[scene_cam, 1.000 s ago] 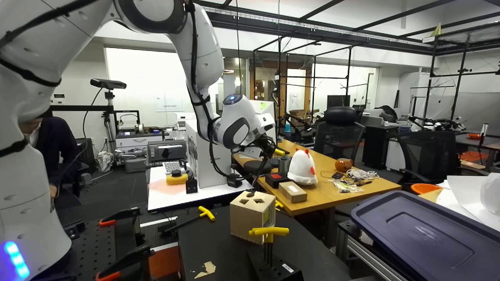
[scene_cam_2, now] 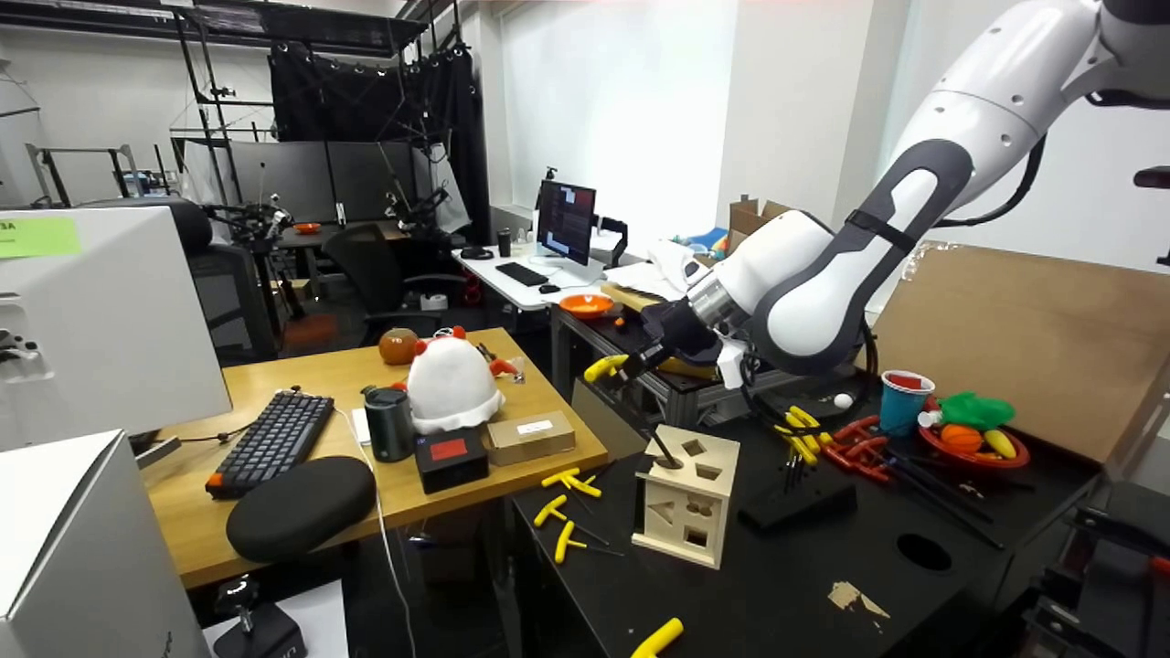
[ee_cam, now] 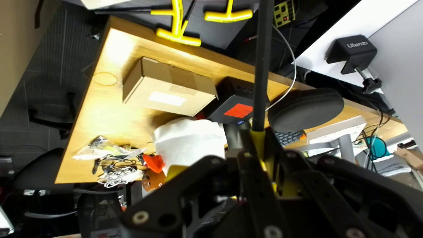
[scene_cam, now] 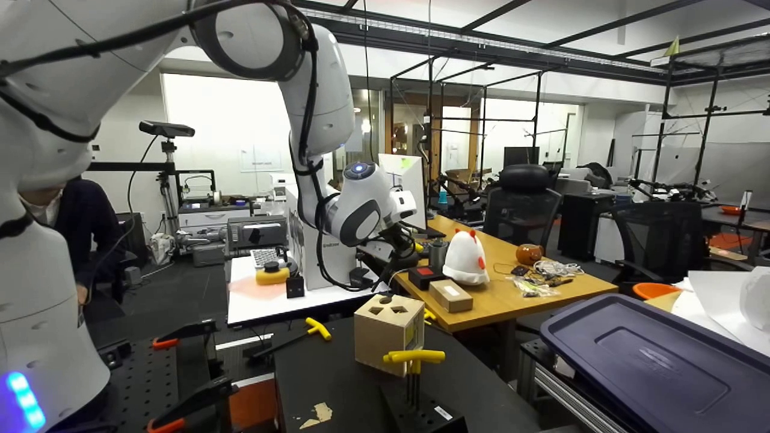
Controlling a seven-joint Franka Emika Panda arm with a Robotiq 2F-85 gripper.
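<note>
A T-handled hex key with a yellow handle (scene_cam_2: pixel 604 367) and a long black shaft (ee_cam: pixel 261 67) is in my gripper, which is shut on it just below the handle. In exterior view 2 my gripper (scene_cam_2: pixel 638 364) hangs above and behind a light wooden box (scene_cam_2: pixel 693 499) with shaped cut-outs. The dark shaft slants down to the round hole in the box's top; how deep its tip sits is unclear. Exterior view 1 shows the same box (scene_cam: pixel 388 333) on the black table, my gripper (scene_cam: pixel 404 248) above it.
Several yellow hex keys (scene_cam_2: pixel 565 542) lie left of the box. A black holder (scene_cam_2: pixel 798 504) with upright yellow-handled keys stands to its right. Behind, a wooden desk (scene_cam: pixel 505 297) carries a cardboard box (scene_cam: pixel 451 296) and a white plush toy (scene_cam: pixel 465 258). Black tabletop in front is mostly clear.
In exterior view 1 my gripper has moved left and slightly down with the hex key, whose shaft now slants more. The wooden box has stayed in place.
</note>
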